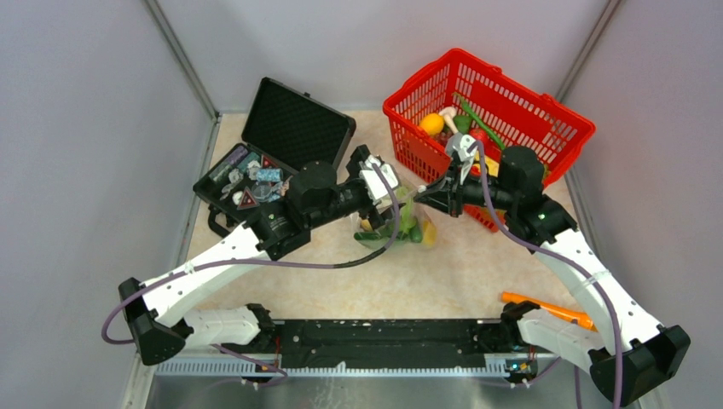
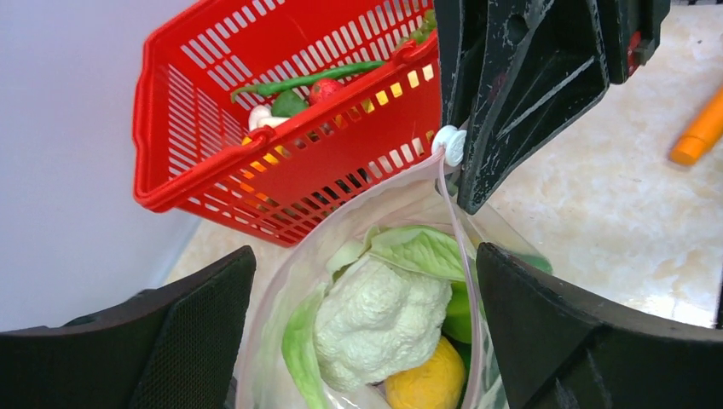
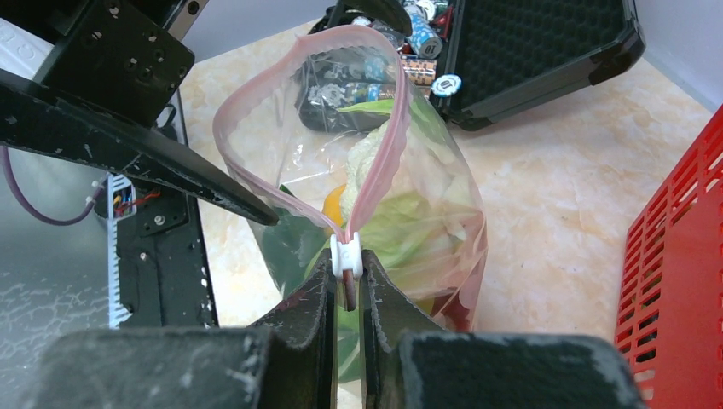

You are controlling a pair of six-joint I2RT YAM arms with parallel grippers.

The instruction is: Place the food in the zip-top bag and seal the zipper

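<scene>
A clear zip top bag (image 3: 452,221) with a pinkish rim stands on the table, its mouth gaping. Inside it lie a cauliflower (image 2: 375,315), a yellow food piece (image 2: 426,379) and green vegetables (image 1: 370,236). At one end of the rim sits the white zipper slider (image 3: 346,256), and my right gripper is shut on it. My left gripper is open over the bag, its fingers spread wide to either side of the mouth. In the right wrist view, one left finger (image 3: 213,183) crosses outside the near rim.
The red basket (image 1: 409,153) with more vegetables stands behind and right of the bag. An open black case (image 1: 298,123) lies at the back left. An orange stick (image 1: 550,309) rests at the front right. The table's front middle is clear.
</scene>
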